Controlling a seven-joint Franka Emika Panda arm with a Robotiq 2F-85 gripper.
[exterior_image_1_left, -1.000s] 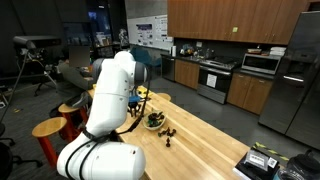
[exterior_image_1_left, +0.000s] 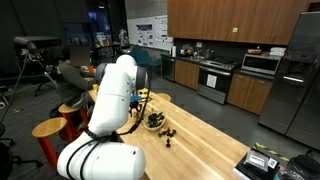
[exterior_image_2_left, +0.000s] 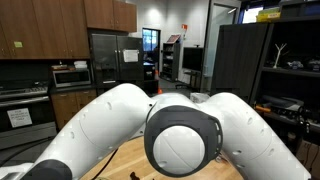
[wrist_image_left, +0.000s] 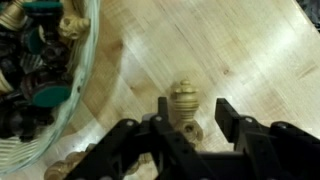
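Note:
A tan wooden chess piece (wrist_image_left: 184, 98) lies or stands on the light wooden table, seen from above in the wrist view; which of the two I cannot tell. My gripper is over it with dark fingers (wrist_image_left: 226, 112) spread apart, one on each side. The left fingertip looks nearer to the piece, and contact is not clear. At the left of that view is a pale woven basket (wrist_image_left: 85, 60) holding several dark and tan pieces. In exterior view 1 the same basket (exterior_image_1_left: 147, 125) shows beside the arm's far end.
Several tan pieces lie near the basket at the lower left of the wrist view, partly behind the gripper. Dark pieces (exterior_image_1_left: 168, 132) stand to the basket's right. Farther right the table (exterior_image_1_left: 205, 150) is bare, up to a black-and-white box (exterior_image_1_left: 258, 164).
The arm's far end appears slightly lower than before in exterior view 1. Basket and loose pieces show no visible movement.

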